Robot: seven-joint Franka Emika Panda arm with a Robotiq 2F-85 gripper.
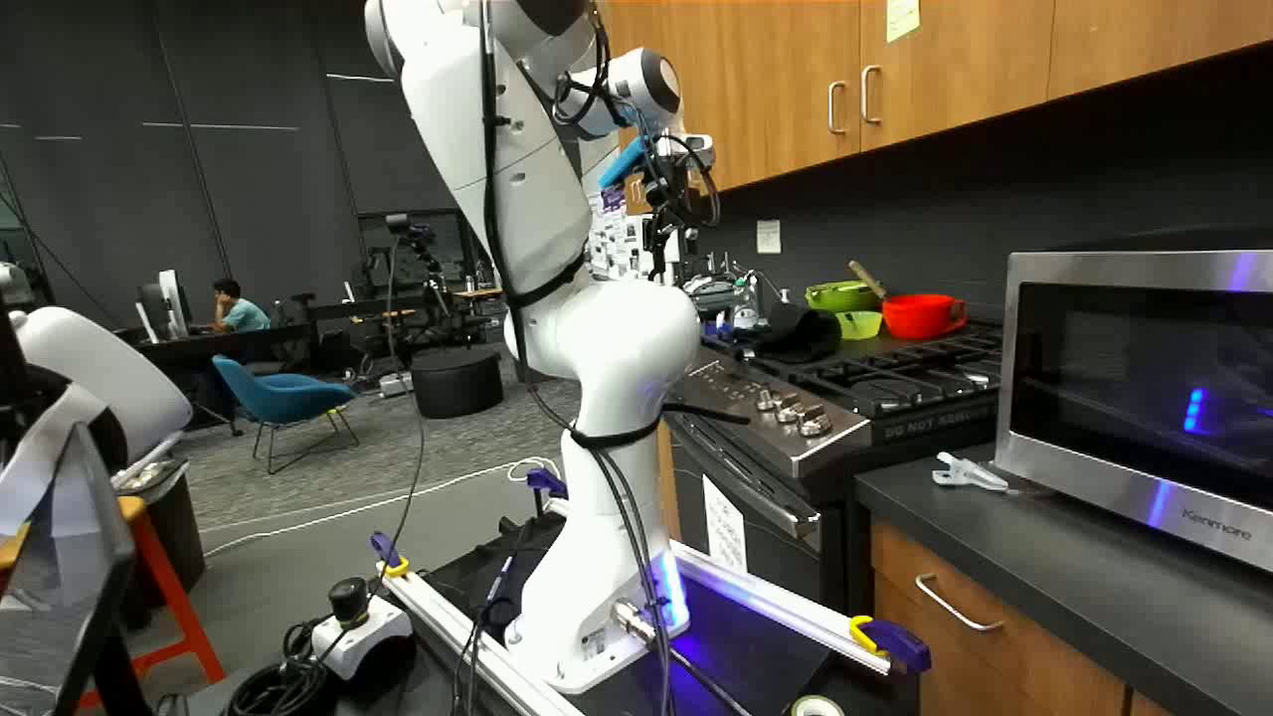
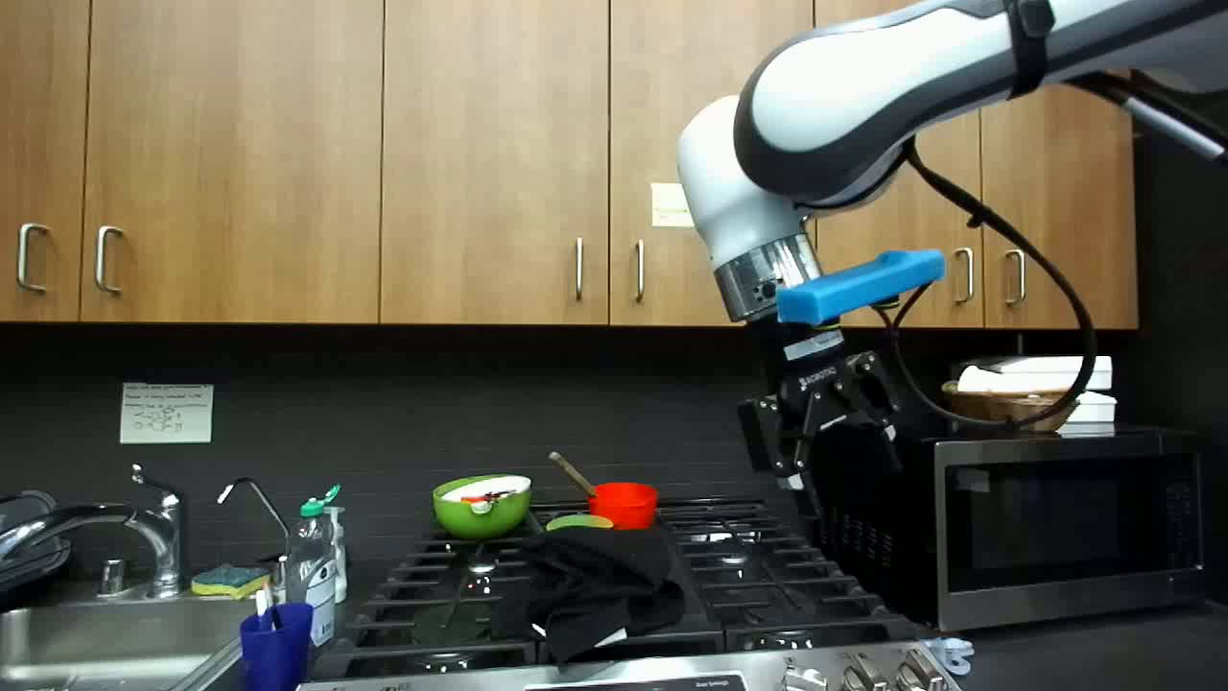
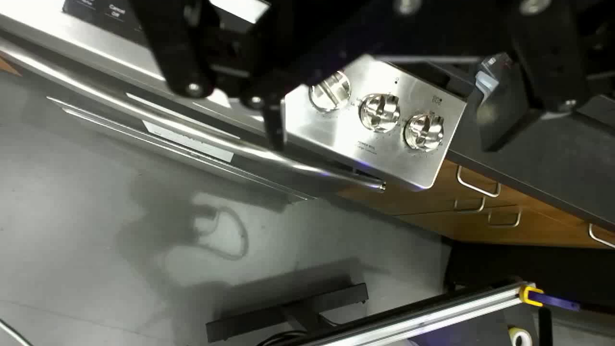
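My gripper is open, its dark fingers [image 3: 275, 126] wide apart with nothing between them. Below it, the wrist view shows the stove's front panel with shiny knobs [image 3: 379, 112]. In exterior view 2 the gripper hangs in the air right of the stove's middle, near the microwave [image 2: 1065, 518]. A green bowl [image 2: 472, 520] with things in it sits on the back of the stove. Beside it is a red pot [image 2: 624, 505], a wooden handle rising near it. A small light-green bowl [image 1: 858, 324] stands close by. Black cloth [image 2: 599, 576] lies crumpled over the middle grates.
Left of the stove are a sink [image 2: 127, 639], a soap bottle [image 2: 311, 564] and a blue cup [image 2: 276, 645]. A white clip [image 1: 969, 472] lies on the counter before the microwave. Wooden cabinets [image 2: 495, 161] hang above. Some right-hand grates are bare.
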